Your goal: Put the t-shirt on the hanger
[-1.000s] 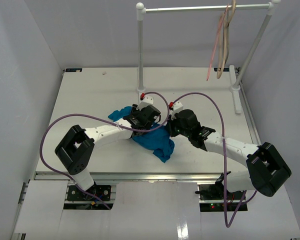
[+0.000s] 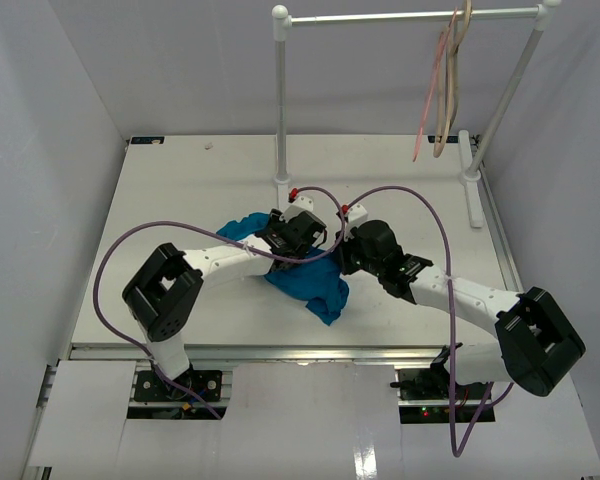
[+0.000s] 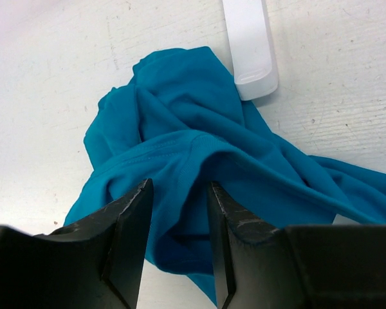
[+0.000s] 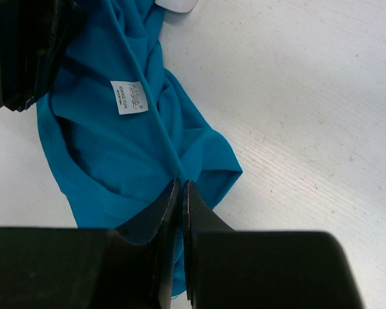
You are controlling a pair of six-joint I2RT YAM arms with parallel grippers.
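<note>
A crumpled teal t shirt [image 2: 310, 290] lies on the white table beneath both grippers, a white label [image 4: 129, 97] showing on it in the right wrist view. My left gripper is over its folded upper part, fingers apart with cloth visible between and below them. My right gripper has its fingertips together on the shirt's raised hem, shut on the cloth. Several hangers [image 2: 440, 85], pink and beige, hang from the rail at the upper right.
A white rack [image 2: 410, 16] stands at the back, its left foot [image 3: 248, 48] touching the shirt. Bare table [image 2: 180, 180] shows at the back left and right of the shirt. Purple cables arch over both arms.
Both arms have shifted very slightly, the left one a little rightward and downward in the top view. The shirt looks unchanged.
</note>
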